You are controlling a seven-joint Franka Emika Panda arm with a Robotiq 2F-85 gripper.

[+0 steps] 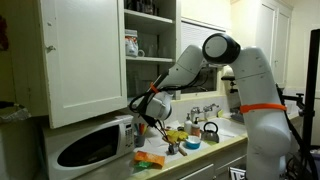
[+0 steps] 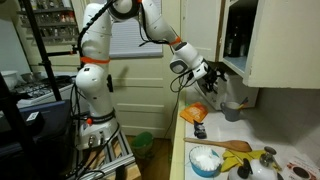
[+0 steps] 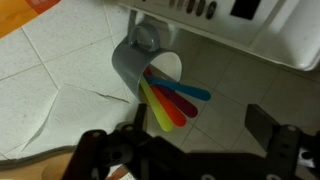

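Observation:
In the wrist view a grey cup point(image 3: 133, 62) holds several bright utensils: a blue one point(image 3: 181, 87), a red one point(image 3: 176, 100) and a yellow-green one point(image 3: 155, 104). My gripper stands open at the bottom of that view, its fingers wide apart and nothing held between them. The utensils' ends lie just beyond the gap between the fingers. From the second exterior view, the gripper point(image 2: 208, 84) hangs above the counter near the microwave side, and the grey cup point(image 2: 231, 110) stands beyond it to the right.
A white microwave point(image 1: 95, 146) sits left of the arm. An orange packet point(image 2: 194, 114) lies on the counter, with a blue bowl point(image 2: 206, 158) and a wooden spoon point(image 2: 222, 146) closer to the second exterior camera. A kettle point(image 1: 210, 132) stands near the sink.

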